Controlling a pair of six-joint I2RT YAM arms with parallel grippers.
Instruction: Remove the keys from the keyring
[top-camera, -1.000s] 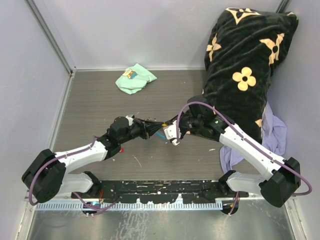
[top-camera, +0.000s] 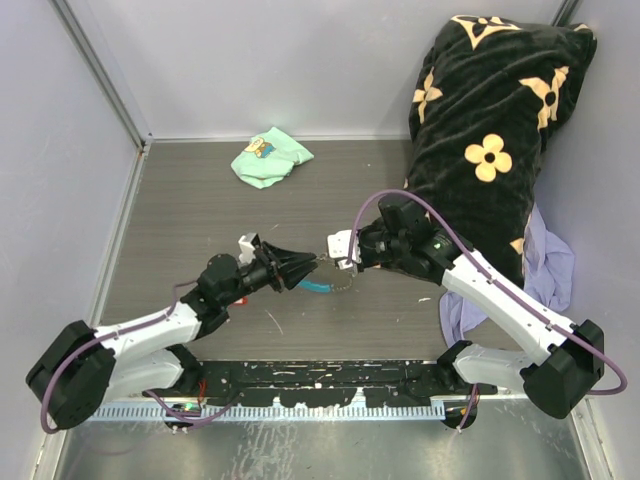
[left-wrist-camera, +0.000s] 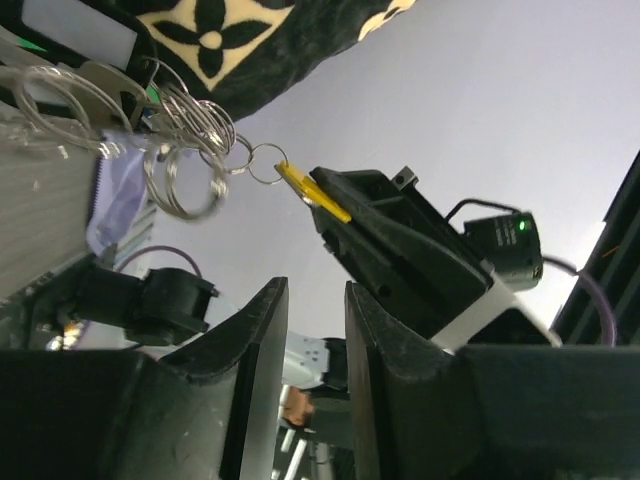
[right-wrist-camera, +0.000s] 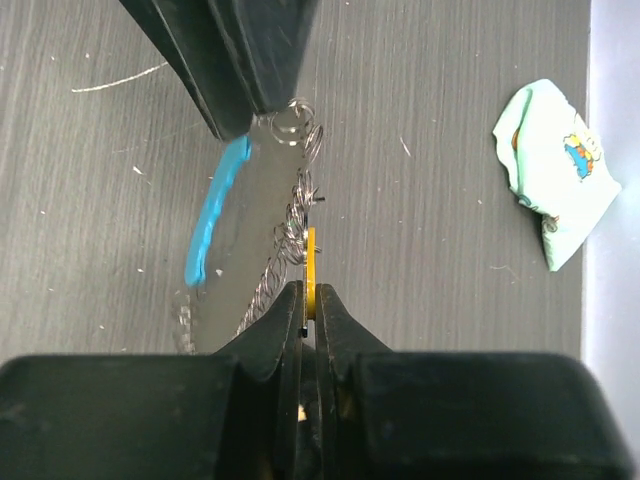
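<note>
In the top view my left gripper (top-camera: 300, 268) sits just left of my right gripper (top-camera: 345, 255), the keyring (top-camera: 342, 280) hanging between them. In the right wrist view the right gripper is shut on a yellow tag (right-wrist-camera: 311, 255), beside silver rings (right-wrist-camera: 292, 235) with a blue strip (right-wrist-camera: 212, 215) hanging near. The left gripper's fingers show above the rings there. In the left wrist view its fingertips (left-wrist-camera: 265, 310) stand a little apart, nothing visible between them, below the rings (left-wrist-camera: 190, 140) and the yellow tag (left-wrist-camera: 320, 195).
A green cloth (top-camera: 270, 160) lies at the back left. A dark flowered cushion (top-camera: 480, 110) and a lilac cloth (top-camera: 545, 270) fill the right side. The floor in front and at the left is mostly bare.
My left gripper has pulled back left and slightly toward the front from my right gripper. The blue strip now shows more between and below them.
</note>
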